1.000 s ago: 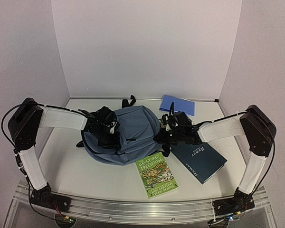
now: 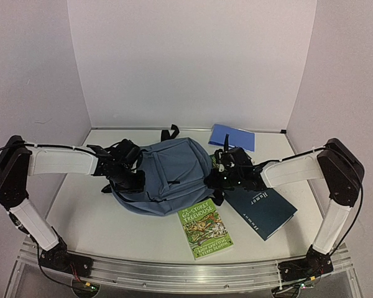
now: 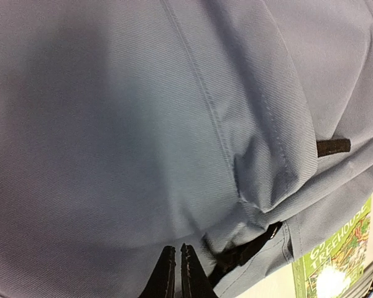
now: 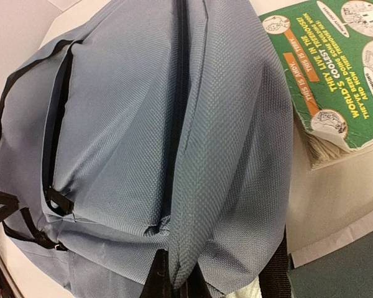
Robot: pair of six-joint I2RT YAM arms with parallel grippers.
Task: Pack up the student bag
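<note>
A grey-blue bag lies on the table between my arms. My right gripper is shut on the bag's right edge; a fold of cloth runs between its fingers. Over the bag's left part is my left gripper, its fingertips close together with a narrow gap. Grey cloth lies behind that gap, and whether any is pinched does not show. A green treehouse book rests just in front of the bag. To the right, a dark blue Humor book is partly covered by my right arm.
A blue folder or book lies at the back right. Another printed green item shows partly behind my right gripper. A black strap sticks out behind the bag. Bare table is clear at the front left.
My left gripper has moved left and slightly up across the bag. The bag's right edge and my right gripper have shifted slightly to the right. The books stay where they were.
</note>
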